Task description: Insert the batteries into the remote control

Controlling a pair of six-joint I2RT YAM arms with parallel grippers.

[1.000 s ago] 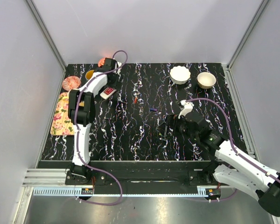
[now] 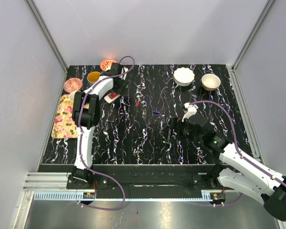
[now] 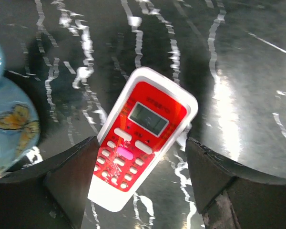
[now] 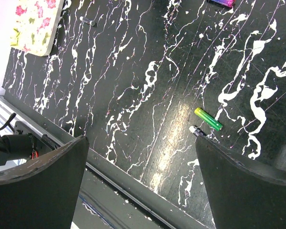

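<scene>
The white remote control with a red face lies slanted between the fingers of my left gripper, buttons and small screen facing up. The left fingertip is at its edge; a narrow gap shows by the right one, so the fingers stand part open. In the top view the remote is at the back left, partly under the arm. My right gripper is open and empty above the front of the table. A green-and-yellow battery and a dark silver-tipped battery lie near its right finger.
An orange battery and a blue one lie mid-table. Left of the left arm are a floral board, a red patterned bowl and an orange cup. Two pale bowls, one fluted, stand at the back right.
The right arm has stayed still.
</scene>
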